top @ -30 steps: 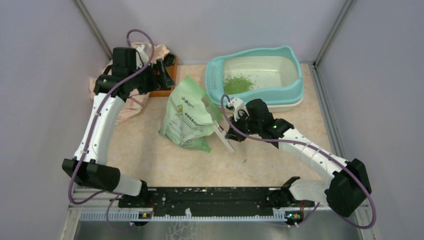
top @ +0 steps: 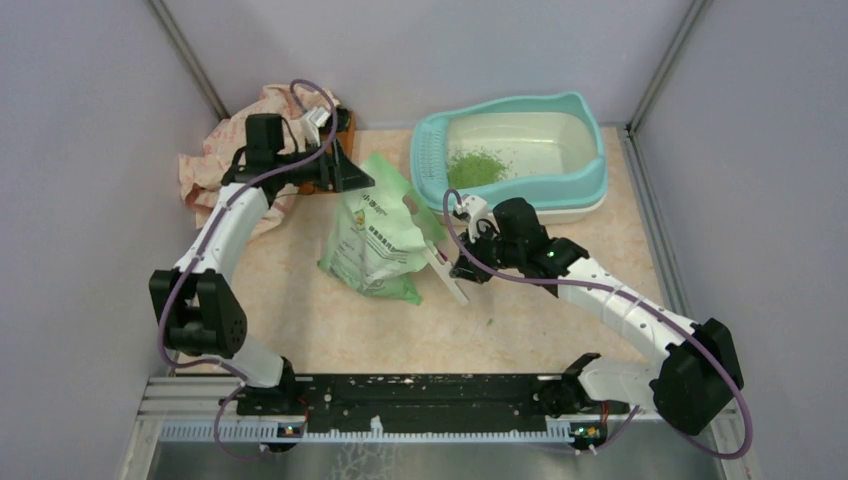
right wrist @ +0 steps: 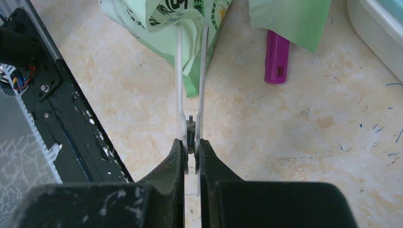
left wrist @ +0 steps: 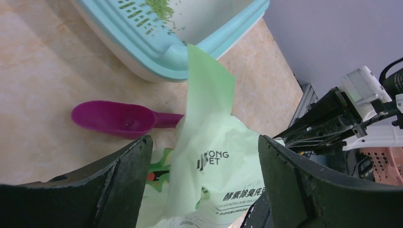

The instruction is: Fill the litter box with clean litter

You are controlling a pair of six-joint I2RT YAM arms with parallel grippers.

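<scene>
A green litter bag (top: pixel 370 230) lies crumpled at the middle, its top flap standing up. My left gripper hangs part open over that flap, which shows between its fingers. My right gripper is shut on a white clip-like tool (right wrist: pixel 178 71), whose two long bars reach to the bag's lower edge. A purple scoop lies beside the bag, partly covered in the right wrist view. The turquoise litter box (top: pixel 540 185) stands at the back right with some green litter (top: pixel 475 167) in it.
A pink cloth (top: pixel 225 160) and a wooden tray (top: pixel 340 140) occupy the back left. The table's front and far right strip (top: pixel 530 335) are bare. The black rail (top: pixel 420 395) runs along the front edge.
My left gripper has moved right and toward the front, over the bag's top. The right arm, bag and box stay as they were.
</scene>
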